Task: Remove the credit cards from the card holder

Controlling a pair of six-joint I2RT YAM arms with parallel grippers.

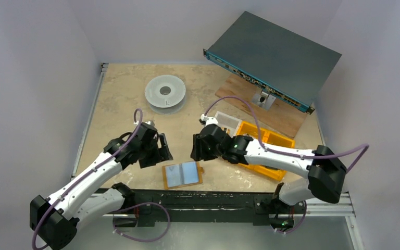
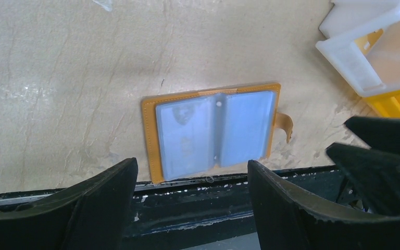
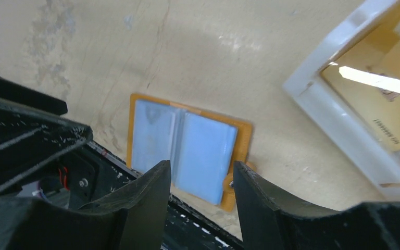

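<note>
An open tan leather card holder [image 1: 182,174] with pale blue inner sleeves [image 2: 245,125] and a small strap at its right lies flat at the table's front edge. My left gripper hangs open over it, its fingers either side of the holder in its wrist view. My right gripper is open too, just right of the left gripper, over the holder's right part [image 3: 205,156]. Neither has anything between its fingers.
An orange organizer [image 1: 271,172] with a white tray [image 3: 307,94] lies to the right, partly under the right arm. A spool [image 1: 165,101] sits at the back, a rack unit [image 1: 273,57] on a wooden board at back right. The table's left side is clear.
</note>
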